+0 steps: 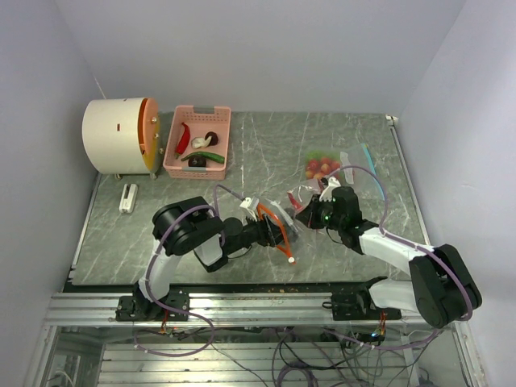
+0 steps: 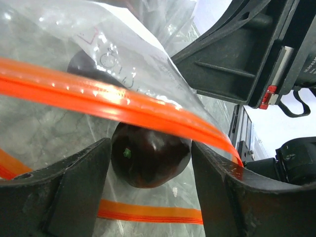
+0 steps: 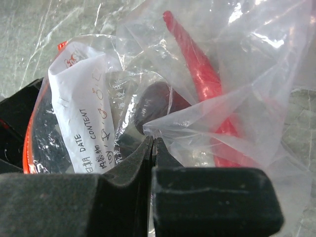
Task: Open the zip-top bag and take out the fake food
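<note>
The clear zip top bag has an orange zip edge (image 2: 123, 104), which arches over my left gripper in the left wrist view. Its fingers stand apart inside the mouth, one on each side of a dark round fake food (image 2: 150, 160); whether they grip it is unclear. Another dark piece (image 2: 89, 66) lies deeper behind the plastic. In the right wrist view, a red pepper (image 3: 202, 74) and a dark piece (image 3: 158, 101) show through the film. My right gripper is shut, with plastic folds gathered at its fingertips.
A pink basket (image 1: 170, 153) holding several fake vegetables stands at back left, beside a white drum (image 1: 117, 135). Another clear bag with red fruit (image 1: 322, 165) lies back right. A small white device (image 1: 128, 198) rests at left. The back middle of the table is clear.
</note>
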